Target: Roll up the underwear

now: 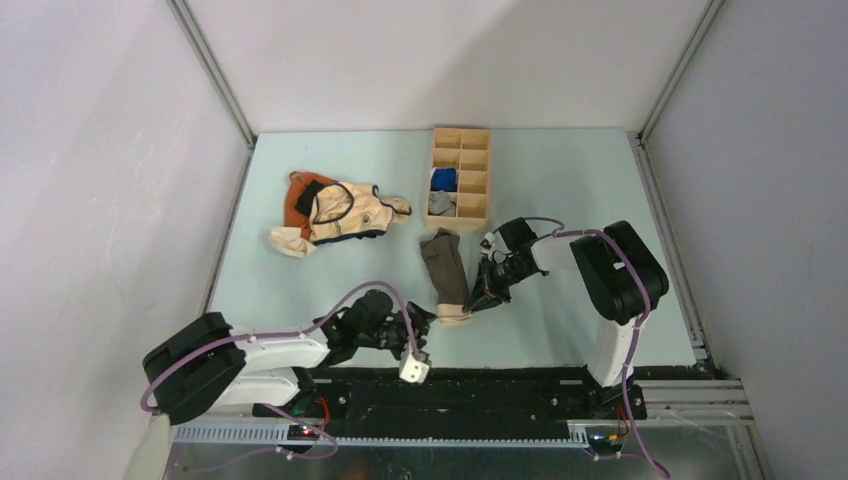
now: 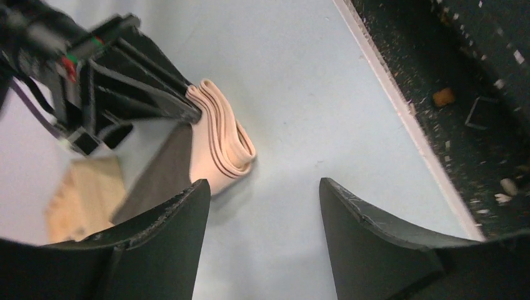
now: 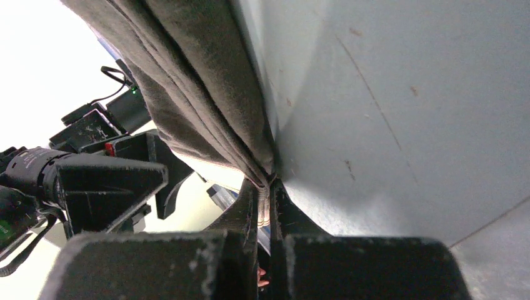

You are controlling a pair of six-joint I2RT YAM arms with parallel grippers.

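Observation:
The underwear [image 1: 443, 265], dark brown with a cream waistband [image 2: 215, 144], lies folded into a long strip below the organizer. My right gripper [image 1: 470, 305] is shut on the waistband end at the strip's right edge; in the right wrist view the fabric runs between its fingertips. My left gripper [image 1: 426, 325] is open just front-left of the waistband end, and in the left wrist view its two fingers stand apart with the band beyond them.
A wooden divided organizer [image 1: 473, 160] with blue and grey cloths stands at the back centre. A pile of clothes [image 1: 345, 210] lies back left. The table is clear at right and front left.

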